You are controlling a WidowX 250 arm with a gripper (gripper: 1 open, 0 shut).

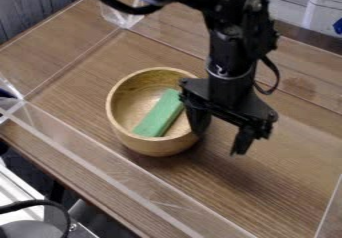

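A round tan bowl (127,97) sits on the wooden table, holding a green rectangular block (158,114). My black gripper (222,128) is low at the bowl's right side, its fingers spread open, the left one at the bowl's rim and the right one over bare table. Nothing shows between the fingers.
Bare wooden table (274,172) lies to the right and front, and more free surface is at the upper left. Clear plastic edging runs along the sides. A dark cable is at the bottom left.
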